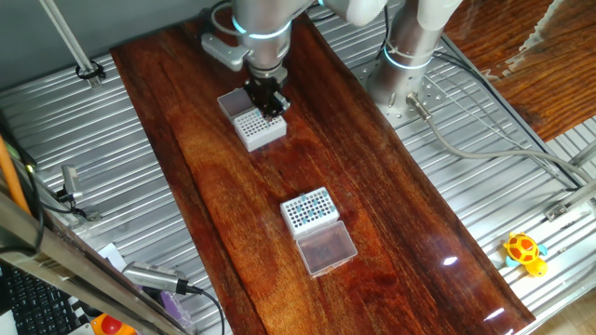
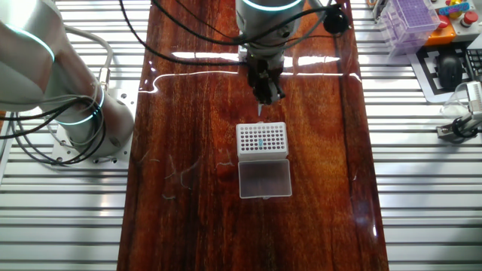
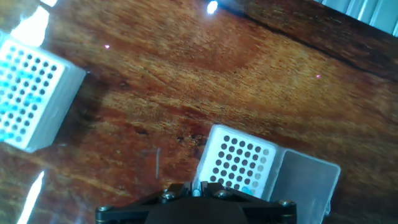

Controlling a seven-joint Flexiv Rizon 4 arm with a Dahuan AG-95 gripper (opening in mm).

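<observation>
A pale, thin tube (image 2: 260,109) hangs below my gripper (image 2: 265,98), which appears shut on it. In the wrist view only its small bluish end (image 3: 197,192) shows between the dark fingers. My gripper is over the near edge of a white perforated rack (image 3: 236,163), mostly empty, with a teal spot (image 3: 246,190) among its holes. Its clear lid (image 2: 265,179) lies folded open. A second white rack (image 1: 310,211), holding several teal tubes, sits farther along the board with its lid (image 1: 327,248) open.
Both racks stand on a dark wooden board (image 1: 391,233), with bare wood between and around them. The arm's base (image 1: 400,79) is beside the board. A toy turtle (image 1: 524,249) and a grey cylindrical device (image 1: 154,276) lie off the board.
</observation>
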